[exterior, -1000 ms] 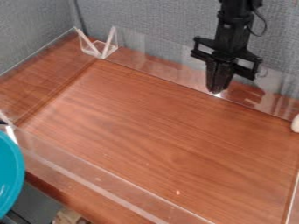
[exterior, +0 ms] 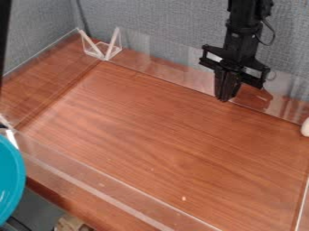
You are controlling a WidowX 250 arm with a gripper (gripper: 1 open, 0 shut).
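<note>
My black gripper [exterior: 226,88] hangs from the arm at the back right, over the far edge of the wooden tray floor [exterior: 154,144], near the clear back wall. Its tip is shut, with nothing visible between the fingers.
A clear plastic piece [exterior: 101,49] stands at the back left corner. A cyan round object [exterior: 9,179] is cut off at the lower left, and a white item [exterior: 304,128] sits at the right edge. Clear walls border the empty wooden floor. A dark strip shows at the upper left edge.
The gripper has shifted very slightly to the right. A dark shape now shows at the upper left edge of the view.
</note>
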